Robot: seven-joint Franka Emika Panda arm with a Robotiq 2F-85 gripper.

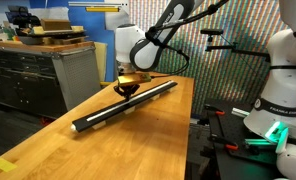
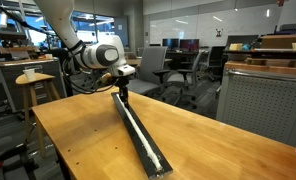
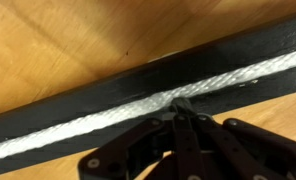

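Observation:
A white rope (image 3: 83, 124) runs lengthwise along a long black channel (image 3: 113, 93). Both lie across the wooden table, and the channel (image 1: 98, 119) stretches diagonally in the first exterior view. In the second exterior view the rope (image 2: 140, 133) shows as a pale line within the channel (image 2: 153, 158). My gripper is shut, its tips right at the rope's edge over the channel. Nothing clearly shows between the fingers. From outside, the gripper (image 1: 125, 95) points down over the channel partway along it, too small there for detail.
Bare wooden table (image 1: 138, 150) surrounds the channel on both sides. A second arm (image 1: 283, 90) stands at the right, off the channel. A wooden stool (image 2: 38, 90) and office chairs (image 2: 185, 72) are beyond the table.

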